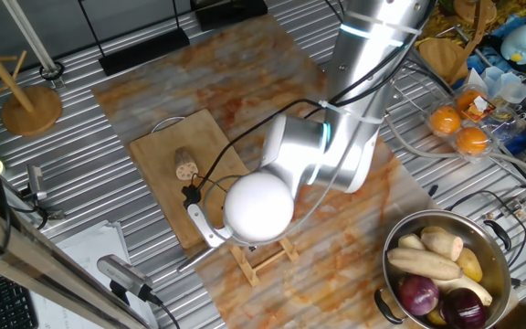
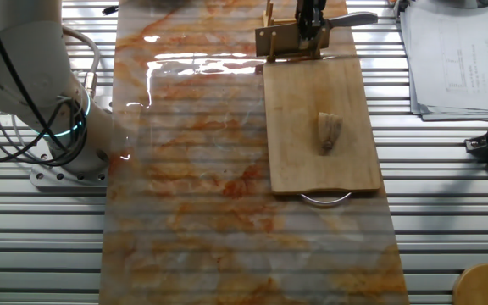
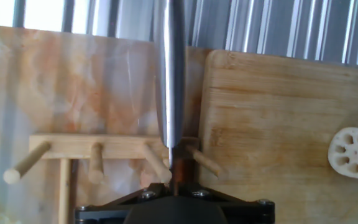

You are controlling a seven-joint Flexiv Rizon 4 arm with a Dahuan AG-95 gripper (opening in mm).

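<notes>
A knife with a grey metal handle (image 2: 354, 19) sits at the wooden peg rack (image 3: 98, 144). In the wrist view its handle (image 3: 171, 74) points away from my gripper, nearly edge-on. The dark fingers come together at the knife's near end, and my gripper looks shut on it; the contact itself is partly hidden. A flat plate, apparently the blade (image 2: 278, 41), shows beside the rack in exterior view 2. On the wooden cutting board (image 2: 293, 161), a cut piece of lotus root (image 2: 329, 131) lies apart from the gripper.
A steel pot (image 1: 393, 251) holding several vegetables stands at the lower right in exterior view 1. Papers (image 2: 456, 59) lie beyond the marbled mat (image 2: 202, 229). Much of that mat is bare. The board's edge is close to the rack.
</notes>
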